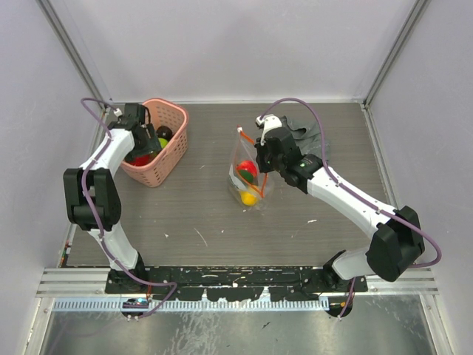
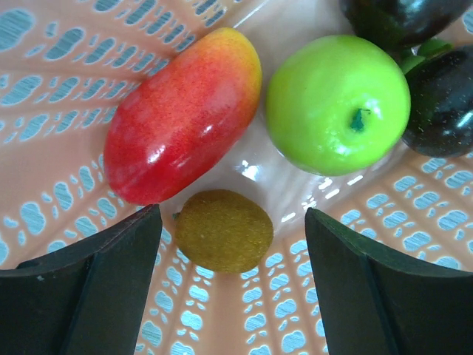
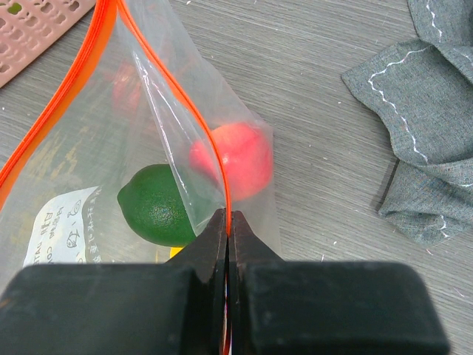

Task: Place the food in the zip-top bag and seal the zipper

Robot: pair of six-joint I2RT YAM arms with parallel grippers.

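Observation:
My left gripper is part open inside the pink basket. Between and beyond its fingers lies an olive-brown round fruit; nearby are a red mango, a green apple and dark eggplants. My right gripper is shut on the orange-zipped edge of the clear bag, holding it upright and open. Inside the bag show a red fruit, a dark green one and a yellow one.
A grey denim cloth lies behind the right gripper. The table between basket and bag is clear, as is the front middle.

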